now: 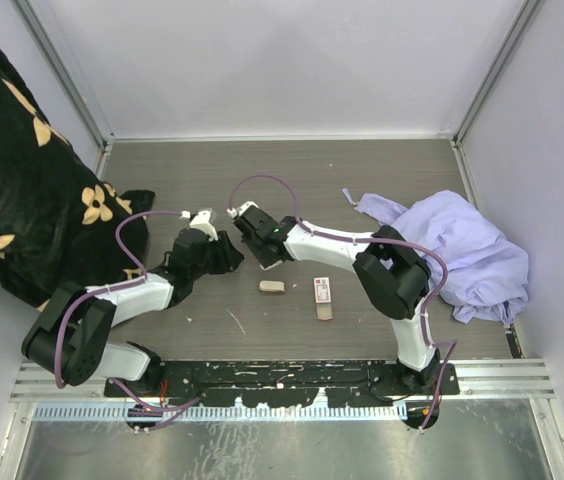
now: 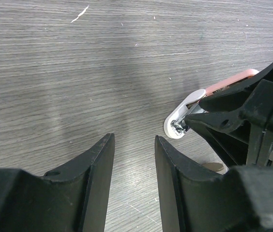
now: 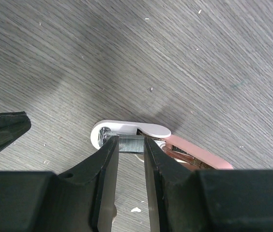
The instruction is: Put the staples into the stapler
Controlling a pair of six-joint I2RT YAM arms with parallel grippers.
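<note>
The opened stapler (image 3: pixel 199 153), pink and white, lies on the table under my right gripper. A grey strip of staples (image 3: pixel 131 144) shows between that gripper's fingertips, over the white end of the stapler. Those fingertips stand apart, close to the strip's ends; whether they press on it cannot be told. From the left wrist view the stapler's white end (image 2: pixel 174 126) shows beside the right fingers (image 2: pixel 223 121). My left gripper is open, nothing between its fingers, over bare table left of the stapler. From above, the right arm hides most of the stapler.
A small beige block (image 1: pixel 272 287) lies in front of the stapler. Farther right is a red and white box (image 1: pixel 323 292). Lilac cloth (image 1: pixel 462 250) covers the right side, and a dark patterned blanket (image 1: pixel 42 180) the left. The back of the table is clear.
</note>
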